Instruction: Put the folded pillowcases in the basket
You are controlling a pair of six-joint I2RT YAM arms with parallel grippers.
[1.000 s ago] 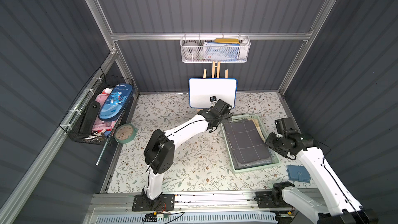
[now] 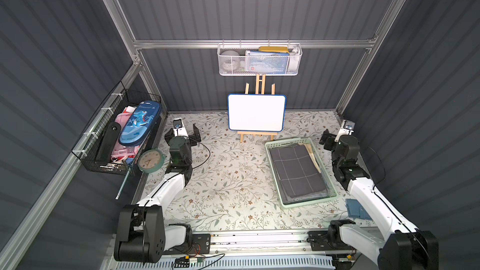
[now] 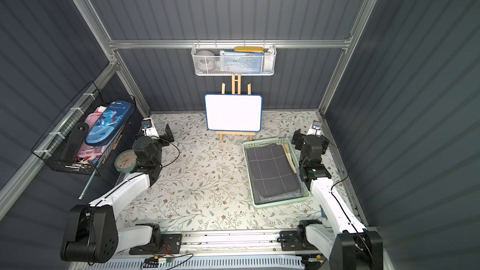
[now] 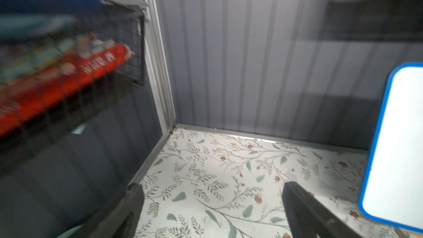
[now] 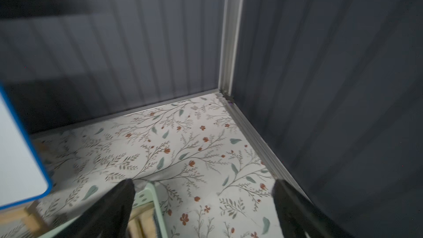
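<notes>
A folded dark grey checked pillowcase [image 2: 295, 170] lies flat inside the pale green basket [image 2: 330, 195] on the right half of the table, with a beige item along its right side. My left gripper is raised at the left of the table, open and empty, away from the basket. My right gripper is raised just right of the basket's back corner, open, with nothing between its fingers.
A whiteboard [image 2: 256, 111] on an easel stands at the back, below a white wire basket [image 2: 259, 70]. A black wire basket [image 2: 105, 165] hangs left, near a green round clock [image 2: 151, 161]. The middle-left table is clear.
Over the last second my left arm has swung left, away from the basket, and risen. My right arm has moved up and toward the back. The pillowcase has not visibly moved.
</notes>
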